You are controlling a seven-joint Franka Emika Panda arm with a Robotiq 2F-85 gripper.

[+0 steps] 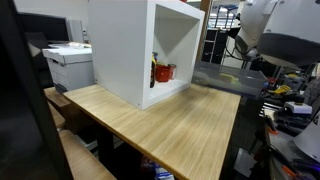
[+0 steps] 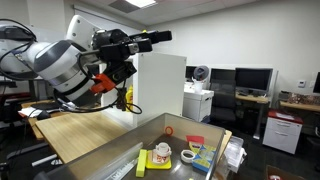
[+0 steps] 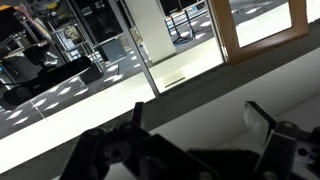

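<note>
In the wrist view my gripper is open, its two dark fingers well apart with no object between them. Exterior view 2 has the white arm (image 2: 65, 72) reaching across the upper left, its black gripper raised high above the table. A white open-fronted cabinet (image 1: 122, 52) stands on the wooden table (image 1: 165, 128). Inside it are a red container (image 1: 163, 73) and a dark bottle (image 1: 153, 75). Below the arm, a grey bin (image 2: 110, 150) holds a white-and-red cup (image 2: 161, 153), a yellow item (image 2: 141, 163) and other small things.
The front of the wooden table is clear. White boxes (image 1: 75, 70) sit behind the cabinet in exterior view 1. A monitor (image 2: 252, 79) and a white drawer unit (image 2: 282, 132) stand farther off at the right in exterior view 2.
</note>
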